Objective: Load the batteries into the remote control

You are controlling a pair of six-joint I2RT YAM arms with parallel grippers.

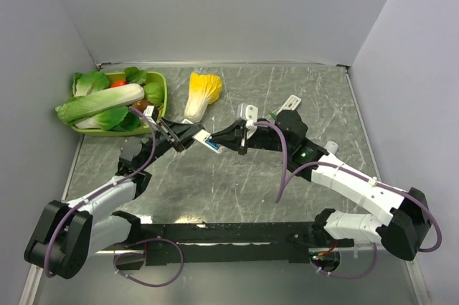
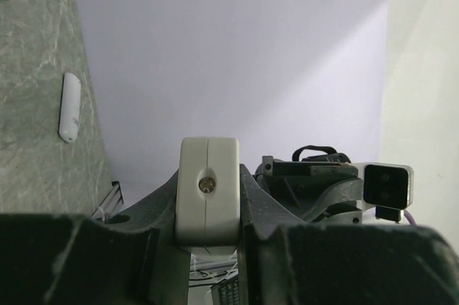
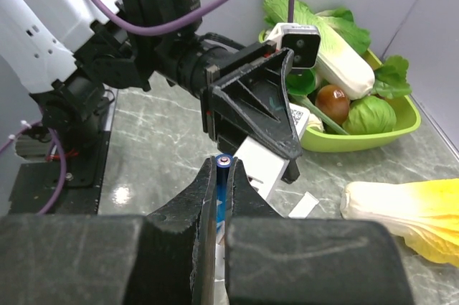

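My left gripper (image 1: 188,131) is shut on the white remote (image 1: 202,135), held above the middle of the table; in the left wrist view the remote's end (image 2: 207,212) sits between its dark fingers. My right gripper (image 1: 215,140) is at the remote's open compartment, which shows some blue in the top view. In the right wrist view my right gripper is shut on an upright blue battery (image 3: 223,164), with the remote (image 3: 262,165) just behind it. How far the battery sits in the compartment cannot be told.
A green basket of vegetables (image 1: 82,127) stands at the back left, with a yellow-leafed cabbage (image 1: 203,92) beside it. Another remote (image 1: 290,102) lies at the back right and a small white object (image 1: 331,146) at the right. The front middle of the table is clear.
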